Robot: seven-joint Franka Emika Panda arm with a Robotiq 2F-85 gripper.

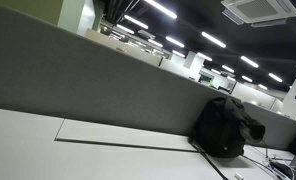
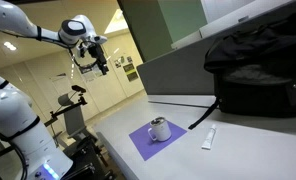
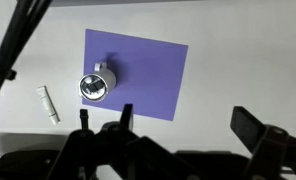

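A white mug (image 3: 100,83) with something dark inside stands on a purple sheet (image 3: 153,85) on the white table, near the sheet's left edge in the wrist view. In exterior view 2 the same mug (image 2: 160,130) is upright on the purple sheet (image 2: 143,145). My gripper is open, its two fingers wide apart and nothing between them. It hangs high above the table, well clear of the mug, and the arm (image 2: 73,35) rises at the left in exterior view 2.
A small white tube (image 2: 209,137) lies to the right of the mug. A black backpack (image 2: 260,75) sits on the table against the grey partition (image 2: 173,70). A dark strap (image 2: 202,115) trails from the bag. Much of the tabletop (image 3: 243,65) is bare.
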